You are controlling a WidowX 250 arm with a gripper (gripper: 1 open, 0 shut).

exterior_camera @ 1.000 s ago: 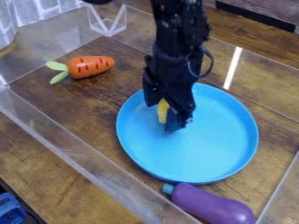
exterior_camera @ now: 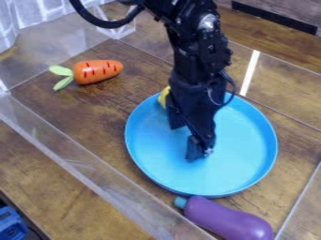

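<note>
My black gripper point(exterior_camera: 189, 131) hangs open over the blue plate point(exterior_camera: 157, 164), its fingers low over the plate's upper middle. A yellow object point(exterior_camera: 164, 97) on the plate's back edge is mostly hidden behind the gripper; whether it touches a finger I cannot tell.
An orange toy carrot point(exterior_camera: 97, 71) lies at the upper left on the wooden table. A purple toy eggplant point(exterior_camera: 226, 217) sits at the front right, below the plate. A blue object point(exterior_camera: 9, 228) is at the lower left corner. The table between carrot and plate is clear.
Over the last second the gripper has shifted down and forward over the plate. The yellow object, more visible at the plate's middle earlier, now shows only behind the gripper's left side.
</note>
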